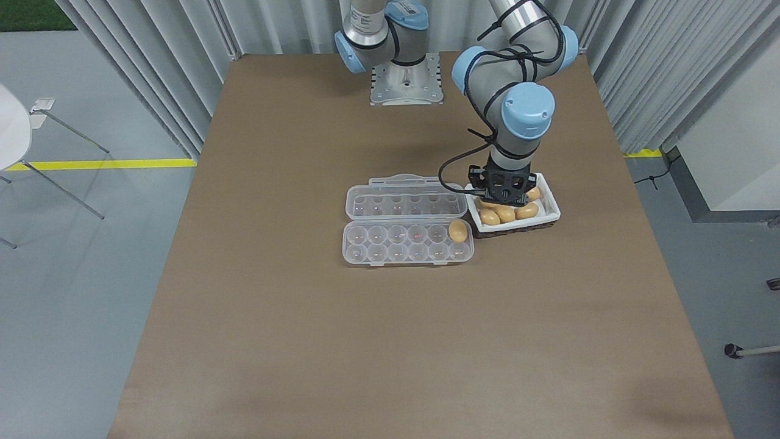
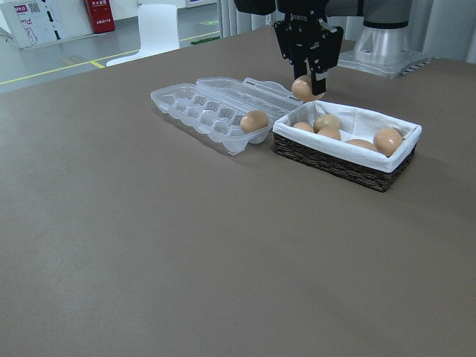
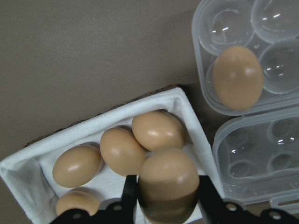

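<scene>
My gripper (image 2: 308, 80) is shut on an egg (image 3: 169, 183), held above the left-hand part of a basket with white lining (image 2: 347, 152), beside the clear egg carton. Several brown eggs (image 3: 122, 150) rest in the basket. The open carton (image 1: 391, 245) has one egg (image 1: 457, 230) in its end cup at the basket side, the other cups empty. In the front view the held egg is hidden beneath the gripper.
The base of my arm (image 1: 406, 88) stands at the back of the brown table (image 1: 402, 336). The front and left of the table are clear.
</scene>
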